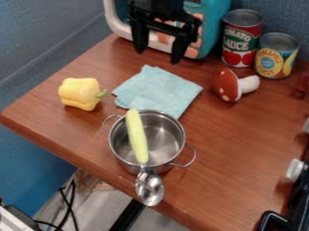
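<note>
My black gripper [162, 36] hangs at the top centre, in front of a teal and white toy oven [208, 20], its two fingers apart with nothing visible between them. Below it on the wooden table lie a folded light blue cloth [157, 88] and a steel pot [167, 143]. A steel spoon with a pale yellow-green corn-like handle lies across the pot, its bowl hanging over the front rim. A yellow pepper [79, 92] sits to the left, a red and white mushroom [229, 84] to the right.
A tomato sauce can [240, 38] and a yellow-labelled can [276, 56] stand at the back right. A black appliance [285, 198] occupies the right edge. The table's right middle [236, 144] is clear; its left edge drops to the floor.
</note>
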